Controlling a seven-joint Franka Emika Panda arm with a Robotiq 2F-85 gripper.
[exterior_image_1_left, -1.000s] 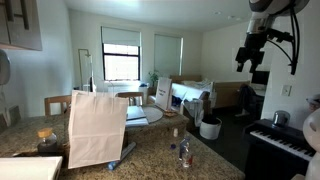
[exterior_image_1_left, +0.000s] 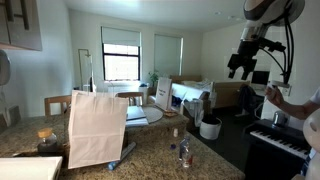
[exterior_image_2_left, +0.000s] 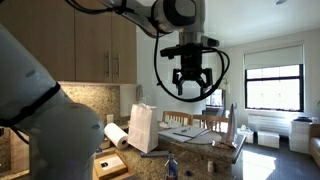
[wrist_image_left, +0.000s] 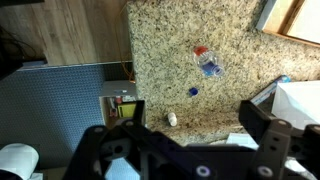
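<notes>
My gripper (exterior_image_1_left: 239, 72) hangs high at the upper right in exterior view 1, far above the counter. It is open, and in the wrist view nothing lies between its fingers. Exterior view 2 shows the gripper (exterior_image_2_left: 194, 88) pointing down from the top. A small clear bottle (exterior_image_1_left: 186, 155) with a red and blue label stands on the speckled counter; from above, the bottle (wrist_image_left: 207, 62) appears ahead of the fingers. Near it are a blue cap (wrist_image_left: 193, 92) and a small whitish object (wrist_image_left: 172, 119). A large paper bag (exterior_image_1_left: 97, 130) stands upright on the counter.
A dark jar (exterior_image_1_left: 47, 143) and a white board edge are at the left of the counter. A plate and papers (exterior_image_1_left: 142, 113) lie behind the bag. A hand with a white object (exterior_image_1_left: 272, 94) reaches in at the right, by a keyboard (exterior_image_1_left: 277, 142). The counter around the bottle is mostly clear.
My gripper has shifted slightly left and down in exterior view 1. A person's arm has come in from the right edge. Bag and bottle have not moved.
</notes>
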